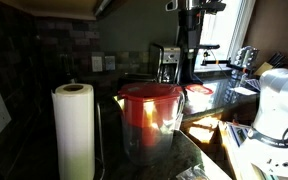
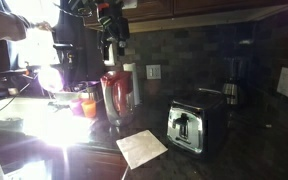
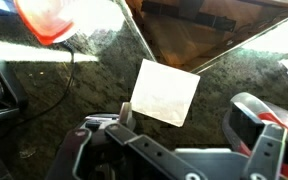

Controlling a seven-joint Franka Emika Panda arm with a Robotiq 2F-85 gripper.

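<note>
A white square sheet or cloth [image 3: 164, 92] lies flat on the dark stone counter, near its edge, in the wrist view. The same white square [image 2: 142, 148] shows at the counter's front in exterior view 2. My gripper is open, its fingers wide apart and nothing seen between them. In exterior view 2 the gripper [image 2: 114, 45] hangs above a clear container with a red lid [image 2: 116, 92]. That red-lidded container [image 1: 150, 122] stands upright on the counter in exterior view 1, apart from the gripper.
A silver and black toaster [image 2: 192, 126] stands right of the container. A paper towel roll [image 1: 74, 132] is upright at left in exterior view 1. An orange cup [image 2: 88, 106] sits near the glaring window light. A red and white object [image 3: 49, 14] fills the wrist view's upper left.
</note>
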